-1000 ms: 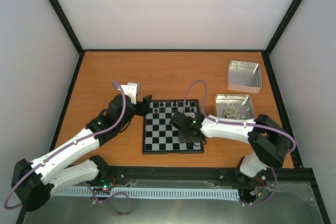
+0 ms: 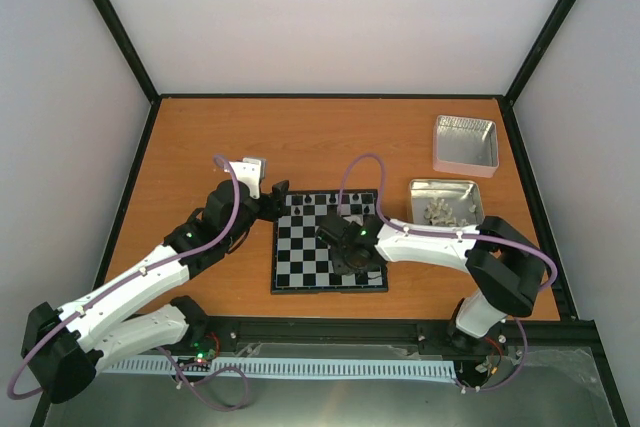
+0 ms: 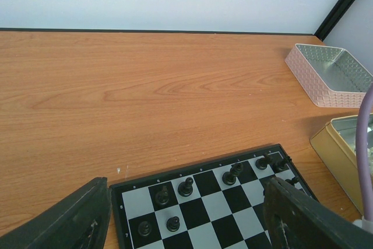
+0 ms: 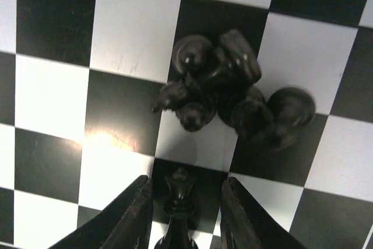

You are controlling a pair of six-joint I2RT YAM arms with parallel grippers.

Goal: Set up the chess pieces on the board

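Observation:
The chessboard (image 2: pixel 300 267) lies at the table's centre, black pieces upright along its back rows, among them a pawn (image 3: pixel 173 223). My left gripper (image 2: pixel 280 197) hangs over the board's back-left, fingers apart, nothing between them. My right gripper (image 2: pixel 345 257) is low over the board, shut on a black chess piece (image 4: pixel 180 208) between its fingertips. Just beyond it in the right wrist view, several black pieces (image 4: pixel 239 56) lie in a heap.
A tray of pale pieces (image 2: pixel 440 209) sits right of the board; an empty pink-sided container (image 2: pixel 465 163) stands behind it. The table behind the board is clear.
My right gripper and forearm have shifted slightly left over the board. The left arm shows no visible change.

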